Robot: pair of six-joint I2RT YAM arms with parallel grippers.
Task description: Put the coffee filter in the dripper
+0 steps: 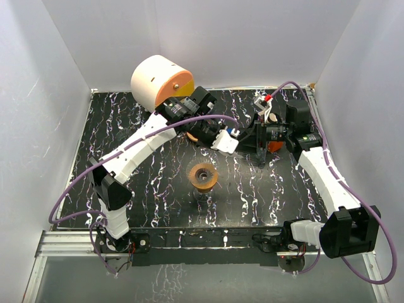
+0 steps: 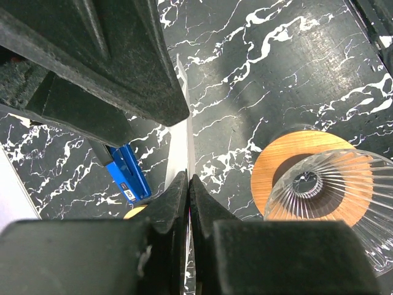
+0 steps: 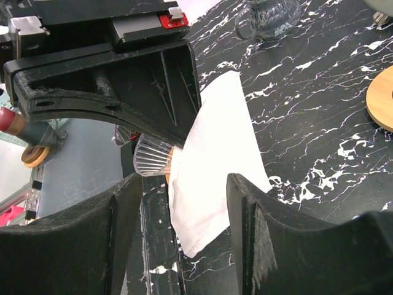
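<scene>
A thin white paper filter [image 1: 225, 142] is pinched in my left gripper, whose fingers are closed flat on it; the left wrist view shows it edge-on. My right gripper is open, and in its wrist view the broad face of the filter [image 3: 212, 160] appears between the spread fingers. Whether those fingers touch the paper I cannot tell. In the left wrist view a dark right finger [image 2: 169, 104] overlaps the filter's edge. The clear ribbed dripper [image 2: 334, 190], with its wooden collar, stands empty below and in front of the grippers [image 1: 202, 177].
Behind the left arm stands a large white-and-orange cylinder [image 1: 158, 82]. A glass mug [image 3: 270, 17] and a round wooden piece [image 3: 382, 98] lie on the marbled table. A blue item [image 2: 128, 173] is under the grippers. The front of the table around the dripper is clear.
</scene>
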